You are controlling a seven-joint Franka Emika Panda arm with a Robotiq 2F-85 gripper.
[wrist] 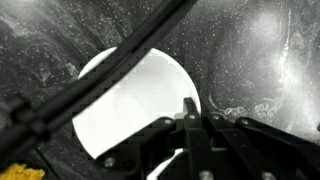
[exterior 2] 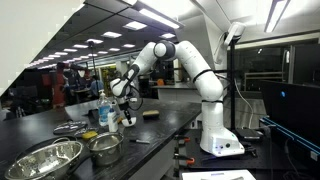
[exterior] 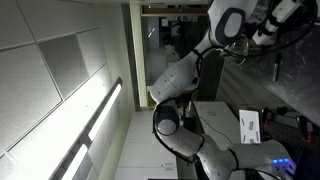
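Note:
A round white dish (wrist: 135, 100) fills the left middle of the wrist view, lying over a dark speckled surface. My gripper comes in from the bottom, its fingers closed together at the dish's right rim. They appear shut on that rim, though the dark fingers hide the contact itself. In exterior view 2 the gripper (exterior 2: 122, 105) is low over the far part of the counter, close to a small white shape. Exterior view 1 shows the arm only from the side, too dark to make out the grip.
Nearer on the counter stand a wide steel bowl (exterior 2: 48, 163) and a steel pot (exterior 2: 105, 150), with a blue-tinted bottle (exterior 2: 103, 110) close to the arm. A tan block (exterior 2: 151, 115) lies to the right. Something yellow (wrist: 22, 172) shows at the wrist view's lower left corner.

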